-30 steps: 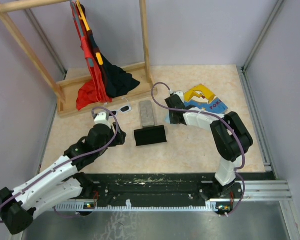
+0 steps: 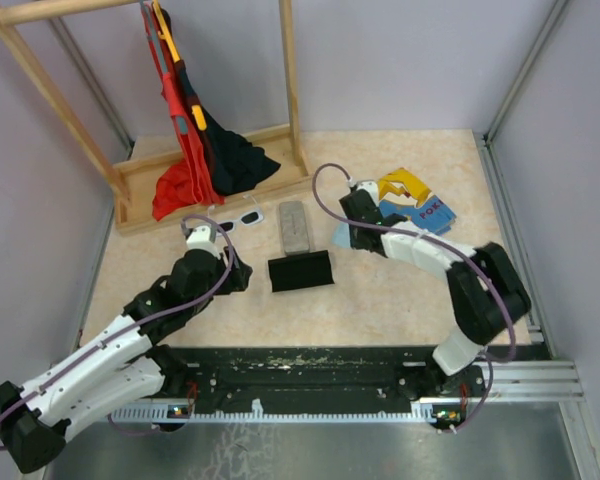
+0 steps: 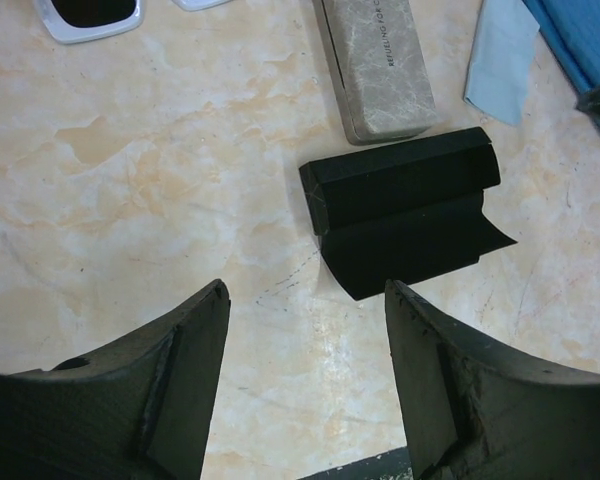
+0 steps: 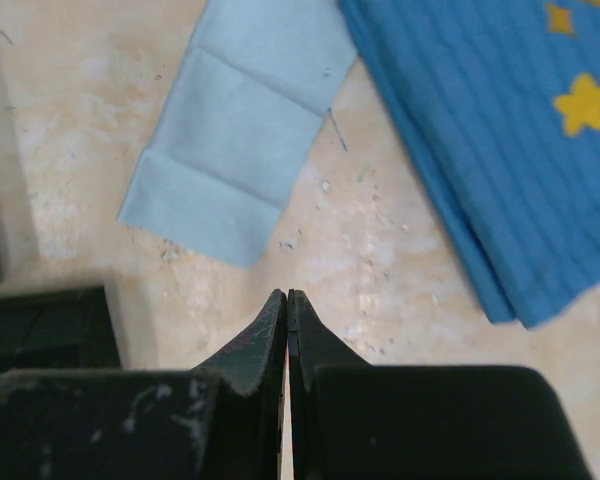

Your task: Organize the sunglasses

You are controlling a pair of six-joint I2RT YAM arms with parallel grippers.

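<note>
White-framed sunglasses (image 2: 238, 221) lie near the rack, their dark lens (image 3: 95, 10) cut off at the top of the left wrist view. A grey case (image 3: 380, 65) sits behind an opened black box (image 3: 405, 200). The light blue cloth (image 4: 225, 150) lies flat on the table, outside my right gripper, whose fingertips are together with nothing between them. In front of the sunglasses and left of the black box, my left gripper holds its fingers wide apart over bare table.
A blue folded fabric with yellow stars (image 4: 480, 120) lies right of the cloth. Beside it is a yellow piece (image 2: 405, 185). A wooden rack (image 2: 130, 195) with red and dark clothes (image 2: 195, 170) stands at the back left. The front of the table is clear.
My right gripper closed its fingers at the light blue cloth but did not catch it. The cloth still lies on the table. My left gripper stays open.
</note>
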